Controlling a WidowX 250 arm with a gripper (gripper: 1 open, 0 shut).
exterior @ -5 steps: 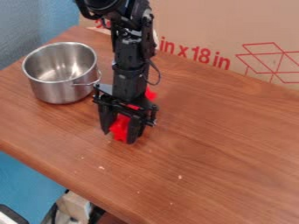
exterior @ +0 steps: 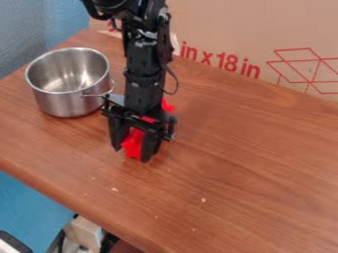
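My black gripper [exterior: 137, 140] is down low over the wooden table, shut on a red object [exterior: 133, 148] that shows below and between its fingers. More red shows behind the gripper on its right side, partly hidden by it. A steel pot [exterior: 61, 97] with a wire handle stands just left of the gripper.
The wooden table [exterior: 251, 178] is clear to the right and in front. A cardboard panel [exterior: 264, 49] with red print stands at the back, and a blue surface lies beyond the table's left edge.
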